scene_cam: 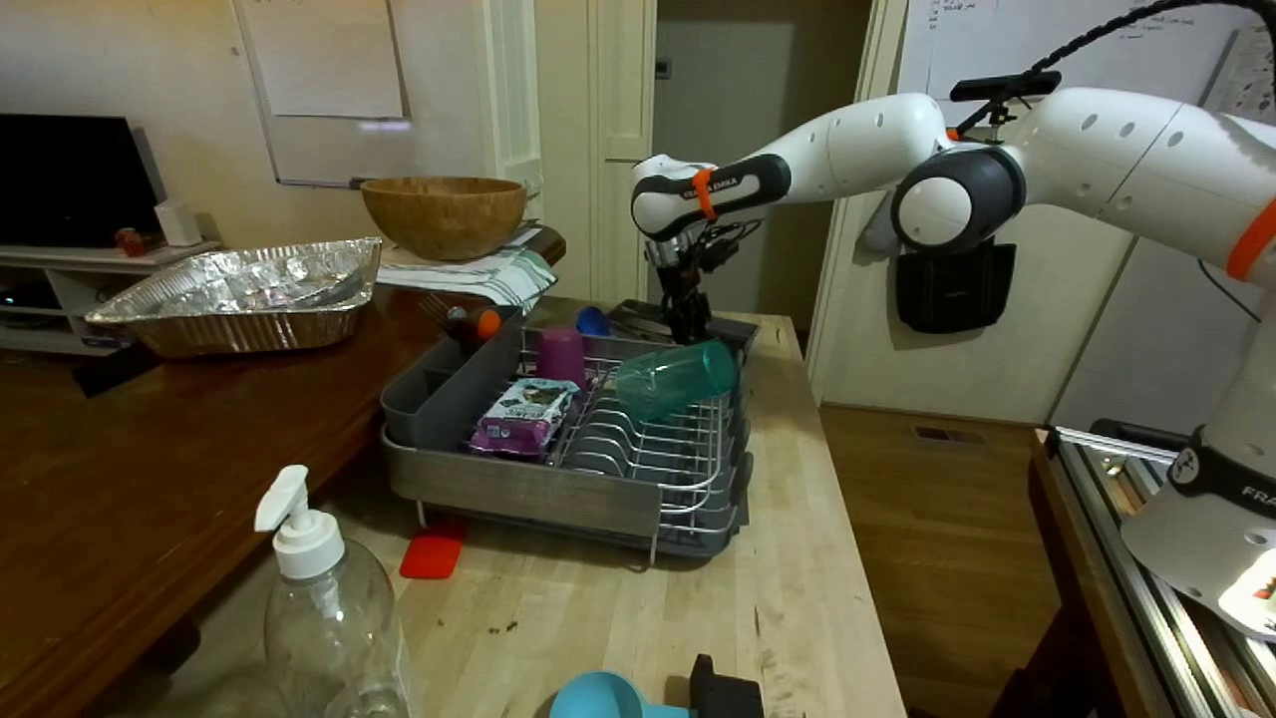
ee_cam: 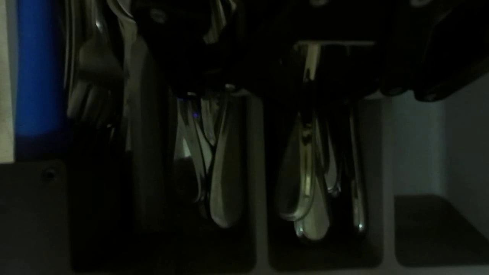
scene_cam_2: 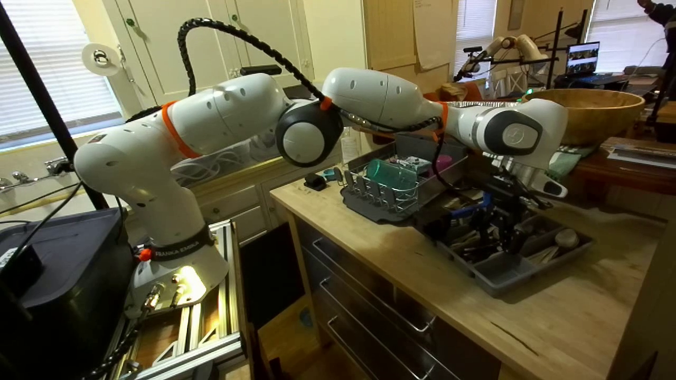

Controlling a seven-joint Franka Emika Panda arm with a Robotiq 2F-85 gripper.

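A grey cutlery tray (scene_cam_2: 504,283) lies on the counter, with its compartments seen from above in the wrist view. My gripper (scene_cam_2: 500,237) points down into it, low among the cutlery. In the wrist view, the dark gripper covers the top and middle, and shadow hides where its fingertips end. Metal handles (ee_cam: 227,192) lie in one compartment, and more handles (ee_cam: 306,192) fill the one to its right, partly under the gripper. A fork (ee_cam: 94,98) lies farther left. How far apart the fingers stand, and whether anything is between them, is too dark to tell.
Beside the tray stands a dish rack (scene_cam: 538,489) holding a teal cup (scene_cam: 676,381), a purple cup (scene_cam: 561,357) and a purple package (scene_cam: 523,417). A blue handle (ee_cam: 39,68) lies along the tray's left side. The rightmost compartment (ee_cam: 431,229) looks empty in the part seen.
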